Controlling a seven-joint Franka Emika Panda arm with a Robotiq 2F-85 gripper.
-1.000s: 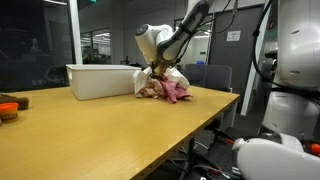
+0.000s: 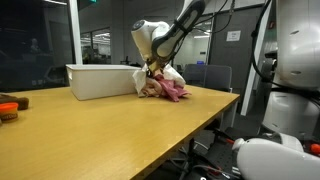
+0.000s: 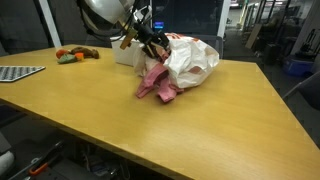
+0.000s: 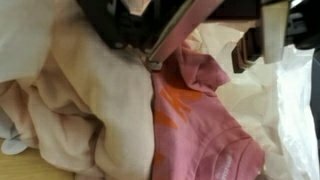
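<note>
A pink cloth with an orange print lies crumpled at the mouth of a white plastic bag. Beside it bulges a beige cloth, which fills the left of the wrist view. My gripper is low over the heap, its fingers apart on either side of the pink cloth's upper part. In exterior view 1 the gripper reaches down into the pile, and its tips are partly hidden by bag and cloth. One fingertip touches the cloth where the pink and beige fabrics meet.
A long white box stands at the table's back edge behind the heap. An orange-lidded tub and other small items are at the far end. Most of the wooden table is bare.
The arm stays over the heap with hardly any shift. Bag and cloths keep nearly the same places.
</note>
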